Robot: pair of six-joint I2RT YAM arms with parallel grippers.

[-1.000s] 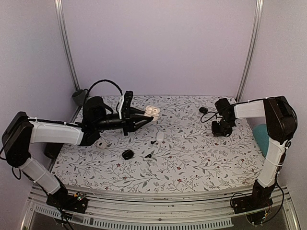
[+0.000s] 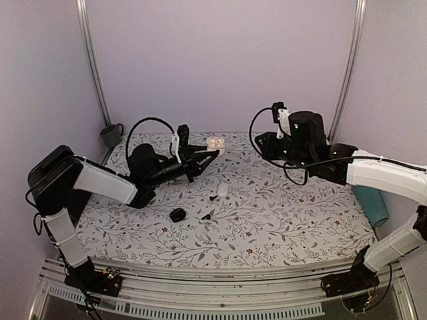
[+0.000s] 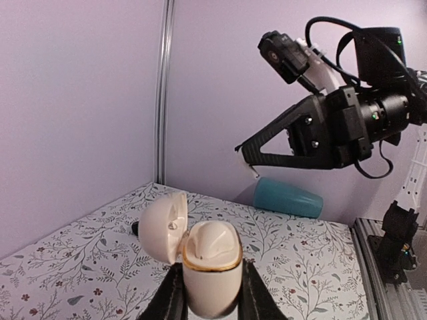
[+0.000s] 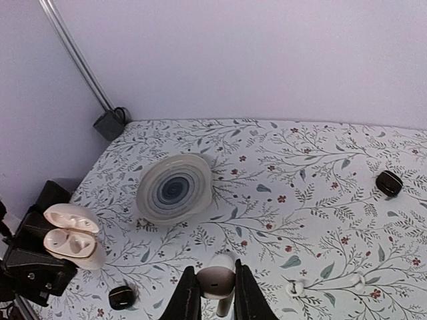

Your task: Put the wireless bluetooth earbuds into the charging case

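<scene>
The white charging case, lid open, is held upright in my left gripper, which is shut on it; in the right wrist view the case shows two wells at the left. My right gripper is shut on a small white earbud, mostly hidden by the fingers in that view, its tip also showing below the gripper in the left wrist view. It hangs raised to the right of the case, apart from it. Small white pieces lie on the patterned table.
A dark round object lies front left, another at the back. A translucent round container stands left of centre. A grey mug is at the back left, a teal roll at the right edge. The front middle is mostly clear.
My right gripper has risen from the table's right side and moved left toward the case. My left gripper, holding the case, has shifted slightly toward the back.
</scene>
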